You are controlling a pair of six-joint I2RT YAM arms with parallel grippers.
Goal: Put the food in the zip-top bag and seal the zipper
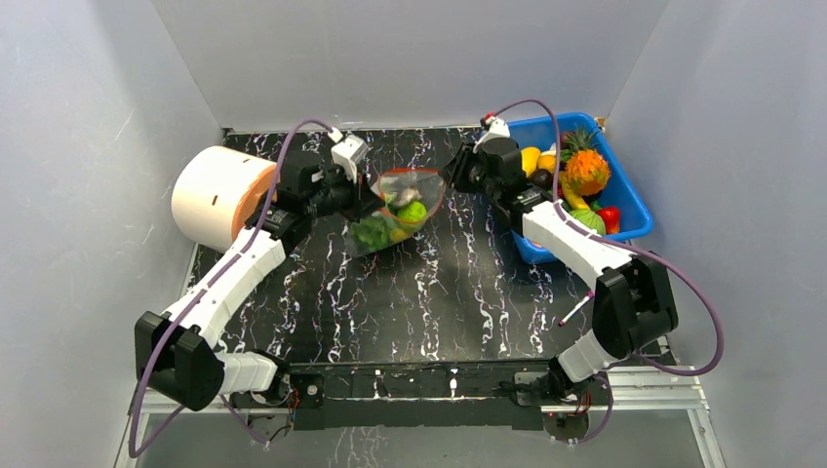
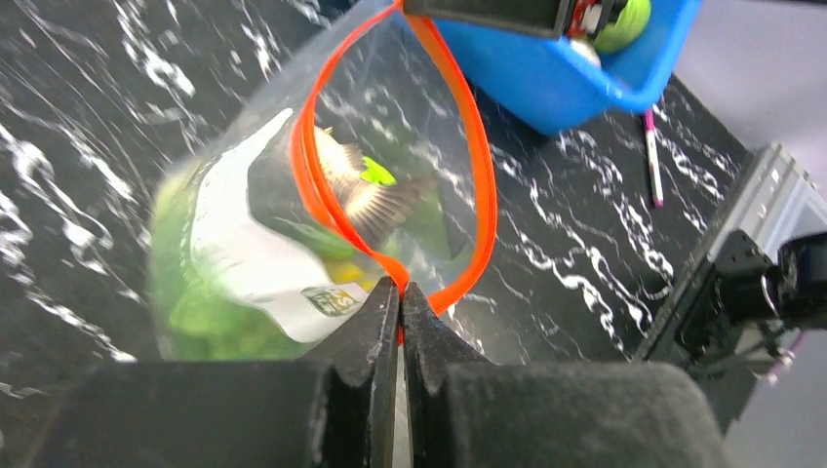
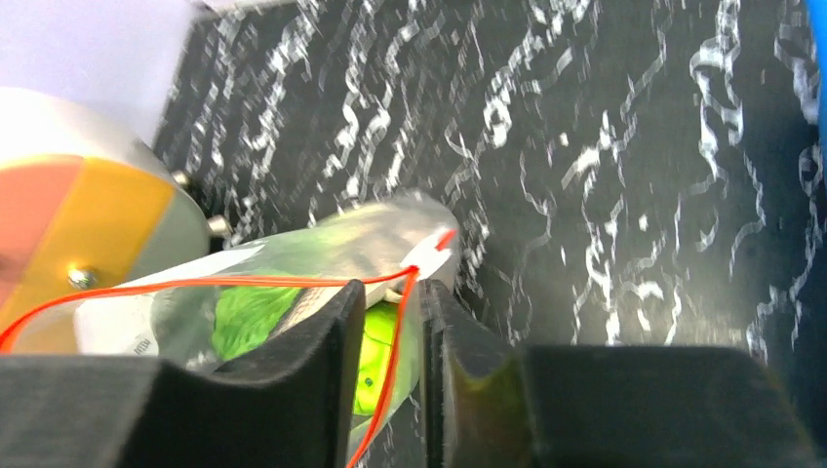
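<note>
The clear zip bag (image 1: 363, 240) has an orange zipper rim (image 2: 481, 185) and hangs tilted between my arms, its mouth spread. Inside it are a round green item (image 1: 412, 212) and leafy greens (image 3: 249, 314); a yellow piece (image 2: 343, 271) shows too. My left gripper is shut on the near edge of the orange rim. At the opposite corner of the mouth, my right gripper is part open. The rim's corner shows between its fingertips, and I cannot tell whether it touches either one.
On the right stands a blue bin (image 1: 635, 210) of toy produce, including an orange pineapple (image 1: 586, 173). A large white roll (image 1: 216, 198) is at the left. A pink-and-white marker (image 1: 575, 309) lies in front of the bin. The front middle of the table is clear.
</note>
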